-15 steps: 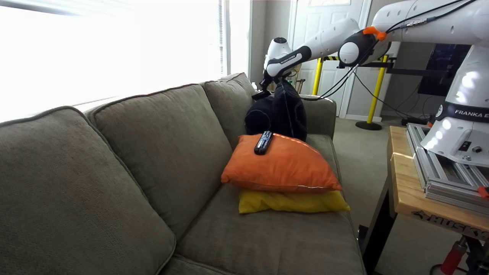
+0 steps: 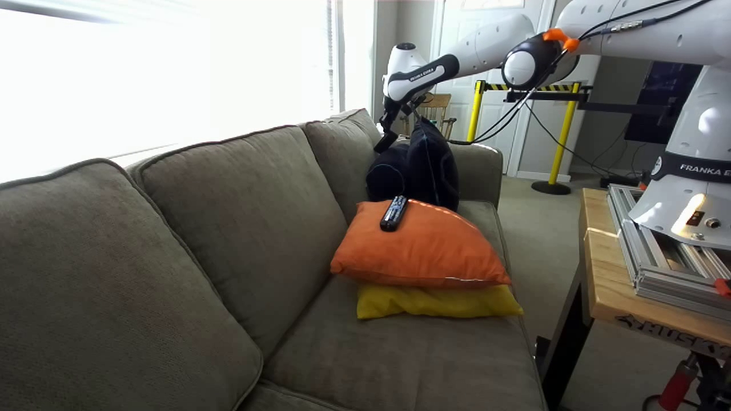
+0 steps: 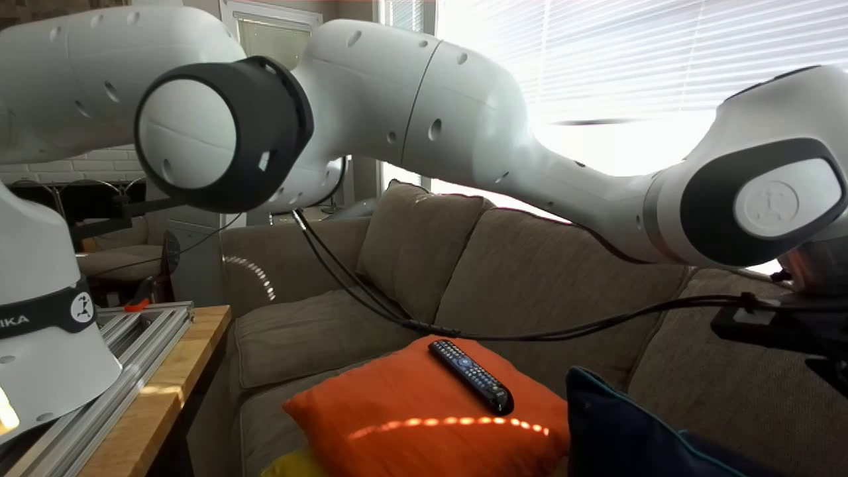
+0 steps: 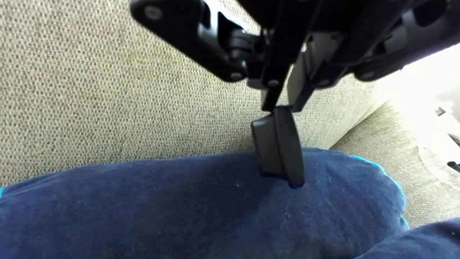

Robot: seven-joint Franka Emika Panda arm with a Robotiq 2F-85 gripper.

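Observation:
In the wrist view, my gripper is shut on one end of a dark, flat-sided object (image 4: pixel 280 144), which points down from the fingertips. It could be a second remote, though its front face does not show. Behind it in that view lies a dark blue cushion (image 4: pixel 181 203) with bright blue piping; whether they touch, I cannot tell. Exterior view 1 has the gripper (image 2: pixel 389 124) and the held object (image 2: pixel 385 142) by the sofa back, above the blue cushions (image 2: pixel 432 164). A black remote (image 3: pixel 470 375) rests on the orange pillow (image 3: pixel 397 405).
Under the orange pillow is a yellow one (image 2: pixel 438 302). The sofa's back cushions (image 2: pixel 233 185) rise close to the gripper. A wooden bench (image 2: pixel 620 274) carries the arm's base. Nearer seat space (image 2: pixel 390 356) is bare, and cables hang from the arm.
My wrist has shifted left and upward in exterior view 1. The held object, nearly level before, now slants more steeply. The pillows and the remote on the orange one have not moved.

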